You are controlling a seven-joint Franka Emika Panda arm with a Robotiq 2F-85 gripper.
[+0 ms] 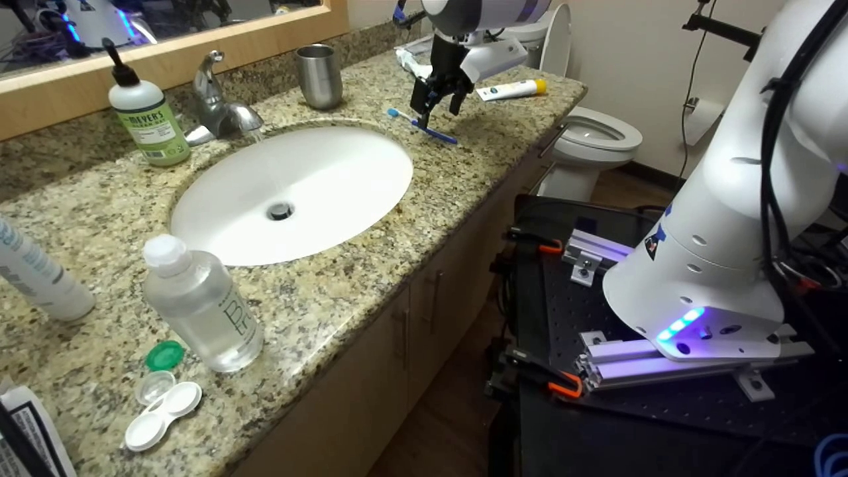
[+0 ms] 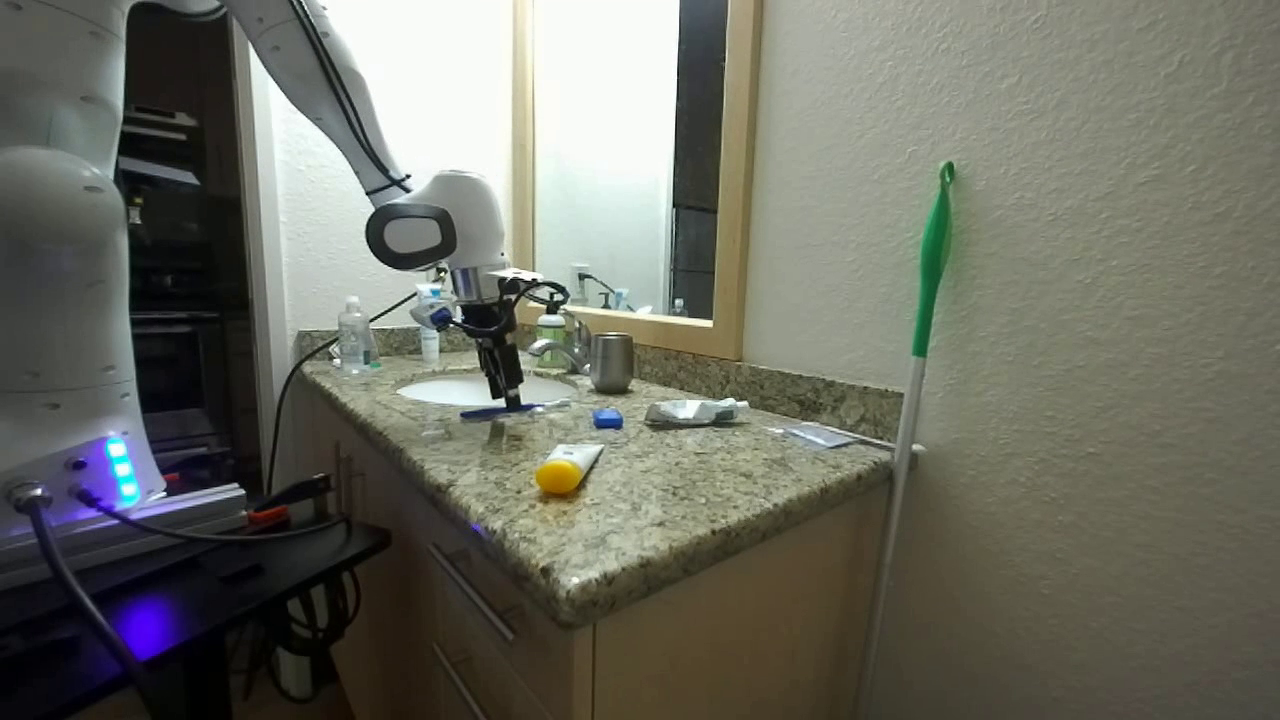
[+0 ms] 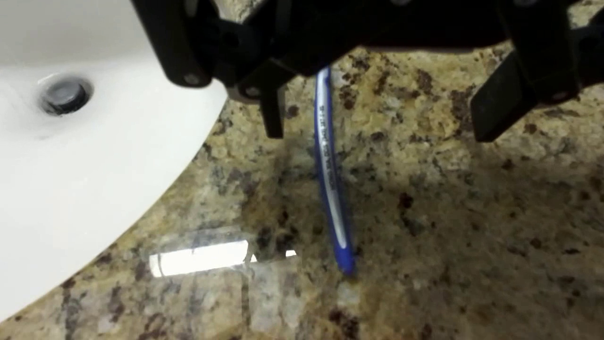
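Observation:
On the granite counter beside the sink lies a blue toothbrush (image 1: pixel 435 134), its light-blue head pointing toward the mirror side. My gripper (image 1: pixel 439 118) is low over it with the fingers apart. In the wrist view, the toothbrush handle (image 3: pixel 329 164) runs through the gap of the open gripper, closer to the left finger (image 3: pixel 272 116) than to the right one. Neither finger visibly presses on the handle there. The brush head is hidden behind the gripper body in that view.
Left of the gripper is the white sink (image 1: pixel 238 230). A steel cup (image 1: pixel 320 78) stands behind the counter's middle. A yellow-capped tube (image 2: pixel 570 466), a small blue box (image 2: pixel 608 419) and a crumpled silver tube (image 2: pixel 690 413) lie toward the counter's end.

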